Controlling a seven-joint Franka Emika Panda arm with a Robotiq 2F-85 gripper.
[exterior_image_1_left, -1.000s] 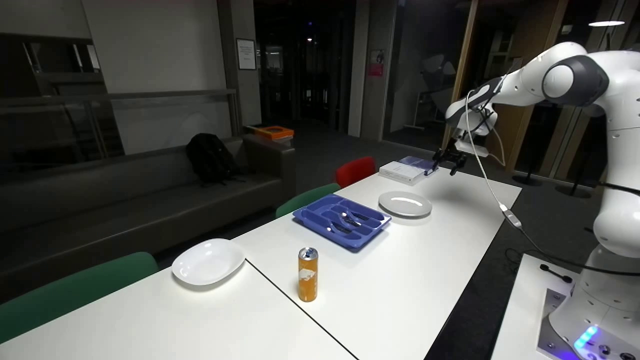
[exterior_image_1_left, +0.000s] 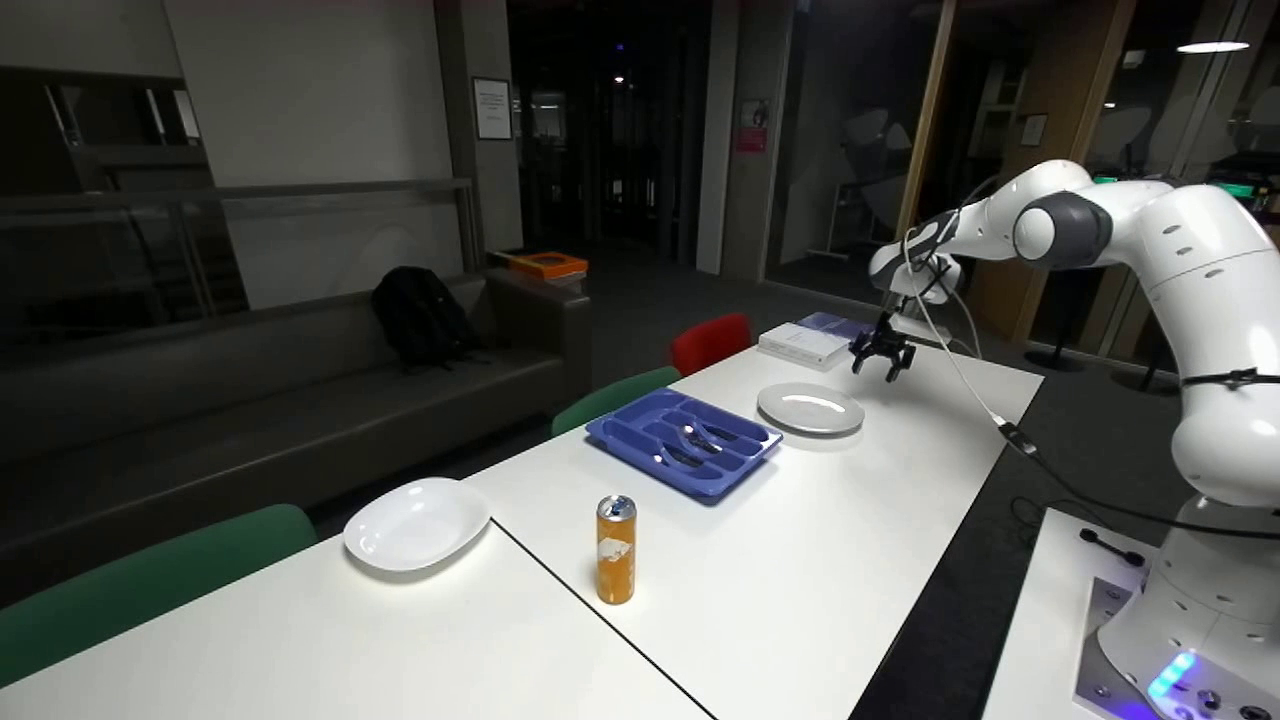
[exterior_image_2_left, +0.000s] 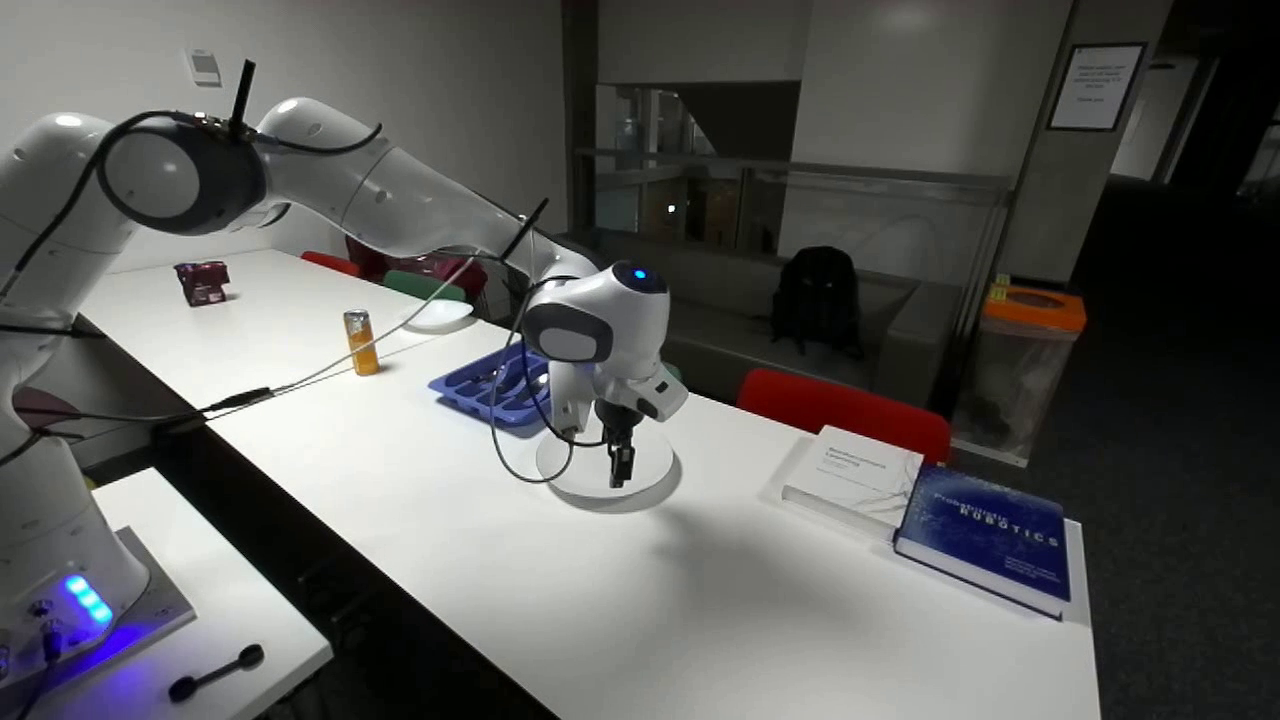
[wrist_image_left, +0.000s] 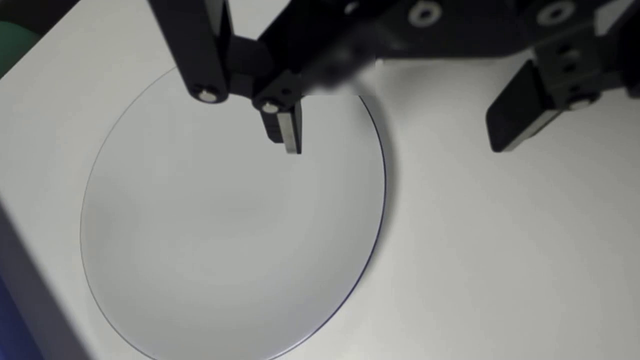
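A round grey-white plate (exterior_image_1_left: 811, 409) lies flat on the white table, between the blue cutlery tray and the books. From above, the wrist view takes in most of the plate (wrist_image_left: 228, 240). My gripper is open above its far right rim, one finger over the plate and the other over bare table; nothing is between them. In the first exterior view the gripper (exterior_image_1_left: 882, 360) hangs above the table just beyond the plate. The second exterior view has the gripper (exterior_image_2_left: 620, 468) in front of the plate (exterior_image_2_left: 655, 462), partly covering it.
The blue tray (exterior_image_1_left: 732, 482) holds some cutlery. An orange can (exterior_image_1_left: 615, 564) stands upright nearer the first camera, with a white bowl (exterior_image_1_left: 416, 524) beyond it. A white book (exterior_image_2_left: 854, 480) and a blue book (exterior_image_2_left: 984, 528) lie at the table's far end. Bare table surrounds the plate's near side.
The arm has come down, and my gripper has moved lower and a little left in the first exterior view, closer to the plate. Plate, tray, can and bowl are unmoved.
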